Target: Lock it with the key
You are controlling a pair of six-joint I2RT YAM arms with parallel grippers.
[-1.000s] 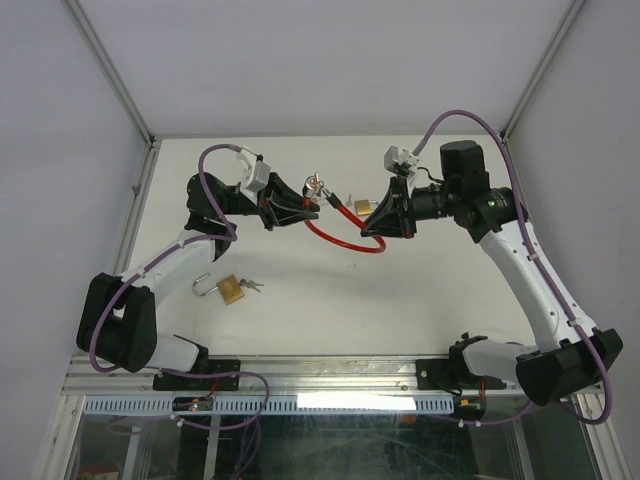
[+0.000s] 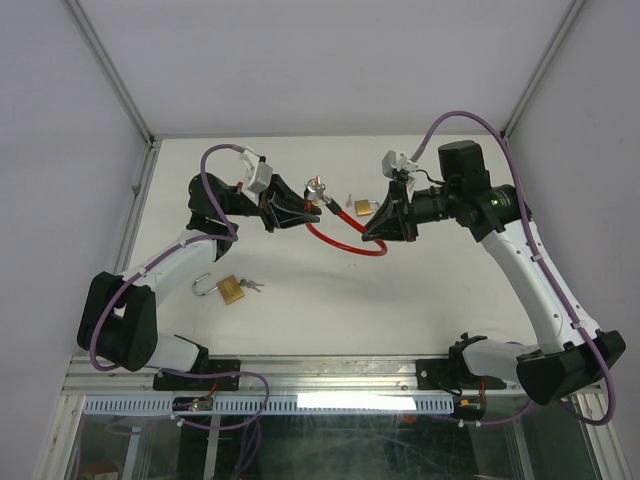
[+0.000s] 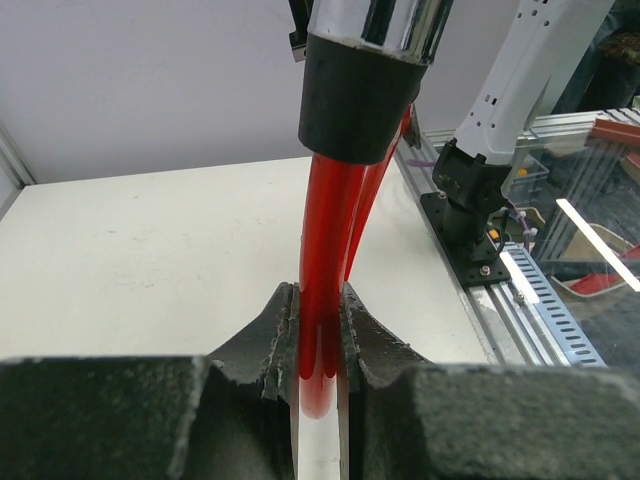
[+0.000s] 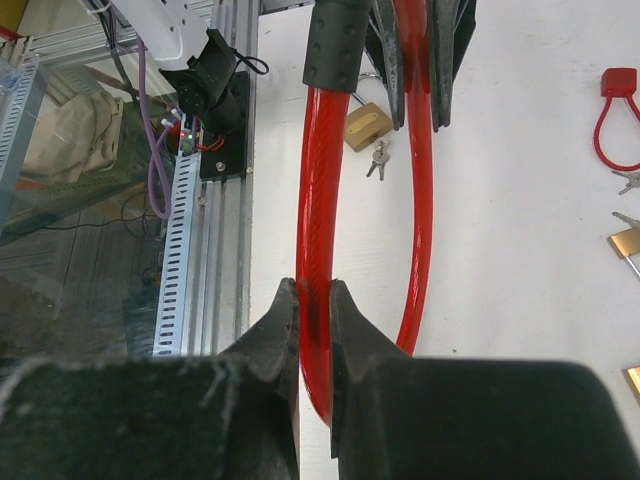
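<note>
A red cable lock with a metal head (image 2: 314,188) is held between both grippers above the table. My left gripper (image 2: 312,212) is shut on the red cable (image 3: 328,225) near the head; a black sleeve (image 3: 362,100) sits above its fingers. On the cable's other end, my right gripper (image 2: 375,237) is shut, some way below that end's black sleeve (image 4: 336,48). The cable end (image 2: 328,200) points at the metal head and lies close beside it; whether they touch cannot be told. The slack cable loops down between the grippers. No key shows in either gripper.
An open brass padlock (image 2: 231,289) with keys (image 2: 251,285) lies front left on the white table. Another brass padlock (image 2: 365,207) lies behind the right gripper. In the right wrist view a red lock (image 4: 618,82) with a thin cable loop lies on the table. The front middle is clear.
Over the last second my right gripper has moved slightly forward with the cable end. The left arm has moved slightly forward too.
</note>
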